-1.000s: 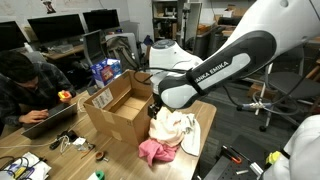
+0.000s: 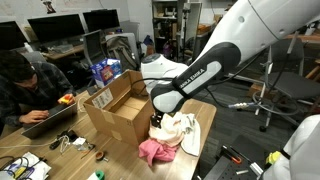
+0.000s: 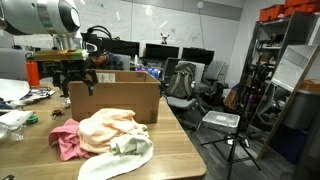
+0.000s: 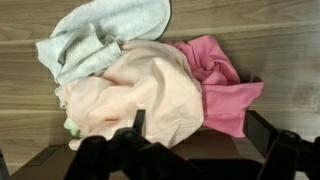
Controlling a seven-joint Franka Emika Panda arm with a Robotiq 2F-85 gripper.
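Note:
Three cloths lie bunched together on the wooden table: a peach one [image 4: 150, 88] in the middle, a pink one [image 4: 222, 80] on one side and a whitish-grey one [image 4: 105, 30] on the other. Above them hangs my gripper, open, its black fingers [image 4: 262, 130] wide apart with nothing held between them. The peach cloth lies partly under the gap, below the fingertips. Beside the heap stands an open cardboard box [image 2: 122, 105]; its inside is only partly visible.
Cables, tape rolls [image 2: 99, 157] and small tools lie on the table left of the box. A person [image 2: 30, 90] sits at a laptop behind it. Bare tabletop [image 3: 172, 150] shows at the right in the second exterior view.
My gripper has shifted slightly and come down a little toward the cloths beside the box. The cloths and box look unmoved. The person's hand has moved slightly.

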